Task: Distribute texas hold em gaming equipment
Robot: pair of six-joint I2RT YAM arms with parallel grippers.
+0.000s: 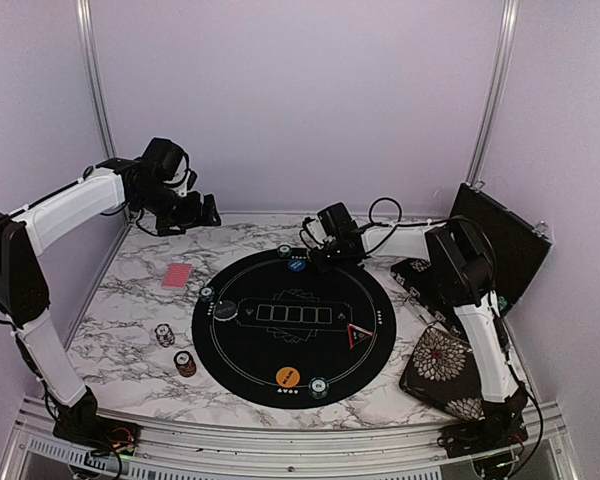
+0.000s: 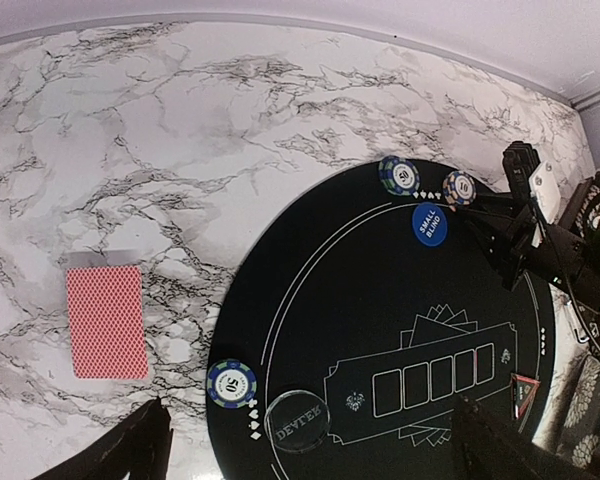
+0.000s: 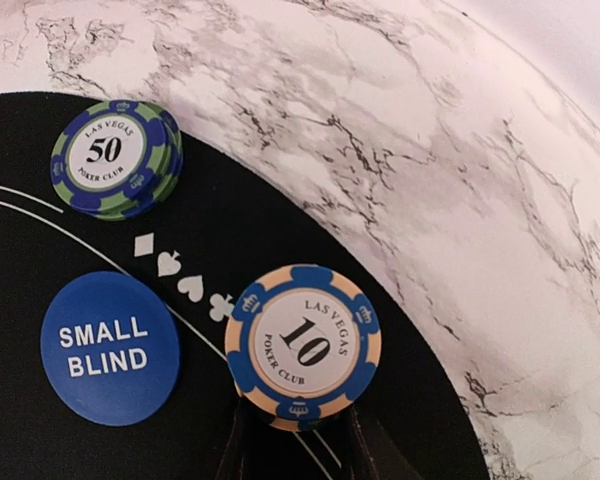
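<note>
In the right wrist view, a stack of blue-and-cream 10 chips (image 3: 303, 345) is gripped at its lower edge by my right gripper, which is shut on it. The stack is over the edge band of the black poker mat (image 1: 310, 365), right of the printed suit marks. Left of it lie the blue small blind disc (image 3: 110, 348) and a green-and-blue 50 stack (image 3: 115, 160). My left gripper is open and empty, held above the table at the back left. Red playing cards (image 2: 106, 322) lie on the marble left of the mat.
Two chip stacks, one pale (image 1: 165, 334) and one dark red (image 1: 185, 363), stand on the marble at front left. Other mat pieces are the dealer disc (image 2: 297, 421), orange disc (image 1: 287, 377) and red triangle (image 1: 359, 335). An open black case and a flower-patterned pouch occupy the right side.
</note>
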